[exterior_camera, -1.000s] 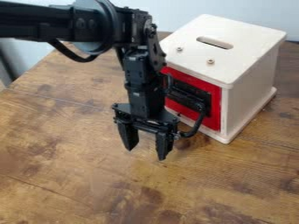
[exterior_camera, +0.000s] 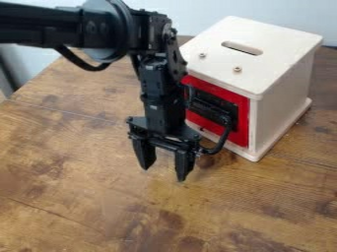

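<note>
My black gripper hangs pointing down over the wooden table, its two fingers apart with nothing visible between them. Behind it, to the right, stands a pale wooden box with a slot and screws on its top. Its front has a red panel with a dark fitting, partly hidden by my arm and cable.
The wooden table is clear to the left and in front of the gripper. Its back edge runs at upper left, with a white surface beyond.
</note>
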